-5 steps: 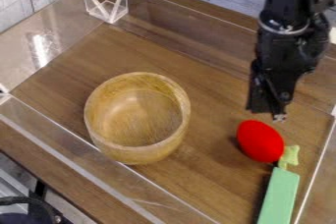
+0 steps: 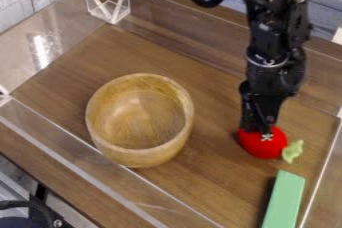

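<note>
The black robot gripper (image 2: 261, 124) reaches down from the top right, its tip over a red rounded object (image 2: 265, 146) at the right of the wooden table. It looks shut; whether it touches the red object is hard to tell. A small light yellow-green piece (image 2: 291, 151) pokes out at the red object's right side.
A wooden bowl (image 2: 118, 122) stands left of centre. A green block (image 2: 283, 200) lies at the lower right. A clear bracket (image 2: 110, 2) is at the upper left. The table's upper left is otherwise clear.
The gripper has come down and slightly left onto or just over the red object. The bowl and green block look unmoved.
</note>
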